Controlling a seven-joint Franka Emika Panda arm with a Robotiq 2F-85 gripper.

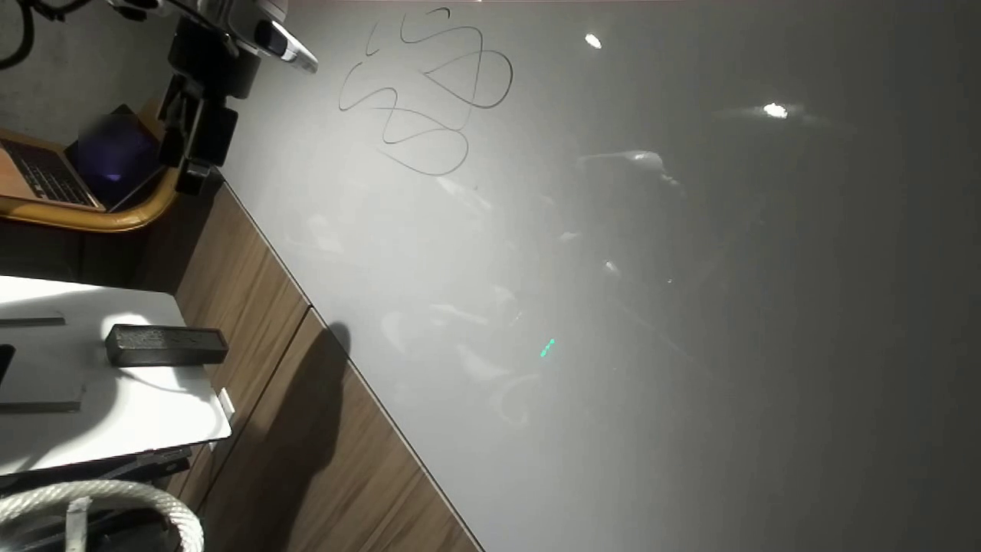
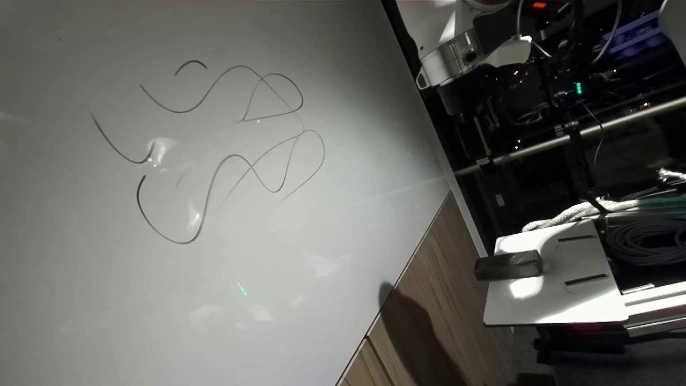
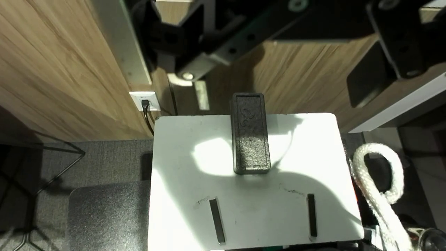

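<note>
A black block-shaped eraser (image 3: 251, 134) lies on a small white shelf (image 3: 175, 138), one end sticking out past the shelf's edge toward the wood panel. It also shows in exterior view 1 as a dark block (image 1: 165, 346). My gripper (image 1: 195, 170) hangs in the upper left of that view, above the shelf and apart from the eraser. Along the top of the wrist view its fingers stand wide apart, open and empty. Thin black scribbles (image 2: 186, 239) loop over the upper part of the whiteboard (image 2: 96, 309).
Below the whiteboard runs a wood panel (image 1: 276, 405). A white rope (image 3: 378, 200) loops beside the shelf. A laptop (image 1: 55, 175) rests on a yellow-edged chair behind the gripper. A plugged outlet (image 3: 145, 101) sits on the panel. Slots (image 3: 217, 221) cut the shelf's near part.
</note>
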